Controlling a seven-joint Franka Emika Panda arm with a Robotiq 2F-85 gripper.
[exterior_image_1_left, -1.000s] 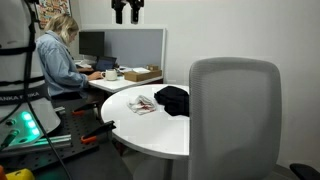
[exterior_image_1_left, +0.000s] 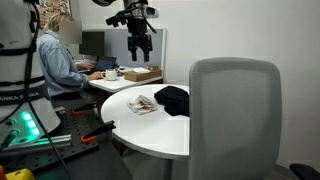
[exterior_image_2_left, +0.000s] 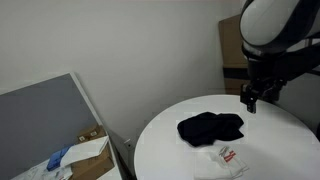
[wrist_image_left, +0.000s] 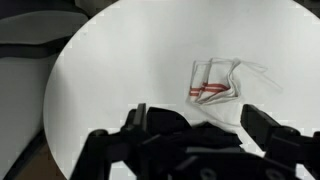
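My gripper (exterior_image_1_left: 140, 56) hangs well above the round white table (exterior_image_1_left: 150, 135), pointing down. In the wrist view its fingers are spread wide and hold nothing. A crumpled white cloth with red stripes (wrist_image_left: 215, 95) lies on the tabletop, beyond the fingertips in that view. Beside it rests a bunched black cloth (exterior_image_2_left: 210, 127), partly covered by the gripper in the wrist view. Both cloths are apart from the gripper.
A grey chair back (exterior_image_1_left: 235, 115) stands close against the table's near side. Behind, a person (exterior_image_1_left: 60, 62) sits at a desk with a mug (exterior_image_1_left: 110, 74) and boxes (exterior_image_1_left: 143, 74). Much of the tabletop around the cloths is bare.
The gripper has come down and shifted somewhat to the right in exterior view 1. Both cloths lie where they were.
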